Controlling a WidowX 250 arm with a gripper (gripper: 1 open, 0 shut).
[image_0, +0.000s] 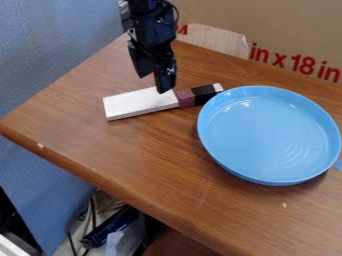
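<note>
My black gripper (162, 82) reaches down from the top of the view and hangs over a long flat object with a white part (134, 104) and a dark maroon and black end (199, 95). Its fingertips are just above or at the white part; whether they touch it, and how far apart they are, I cannot make out. A light blue plate (267, 135) rests on the wooden table to the right of that object, close to its dark end.
A cardboard box (287, 30) with red lettering stands along the back. The table (160, 160) is bare at the front and left. Its left edge drops off toward a blue surface (47, 80) and some clutter at the lower left.
</note>
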